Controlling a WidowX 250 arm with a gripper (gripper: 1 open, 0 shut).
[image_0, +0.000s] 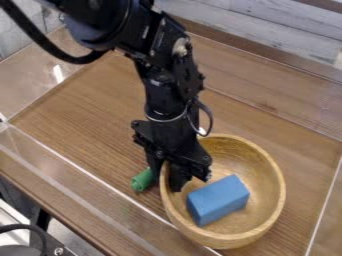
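My black gripper (174, 165) is low at the left rim of a tan bowl (257, 214), its fingers shut on that rim as far as shows, though the fingertips are partly hidden. A blue block (218, 198) lies inside the bowl, right of the gripper. A small green object (142, 180) lies on the table just left of the bowl, below the gripper.
The wooden table (80, 120) is clear to the left and behind the arm. A pale wall edge runs along the back. The table's front left edge is near, with dark cables beyond it.
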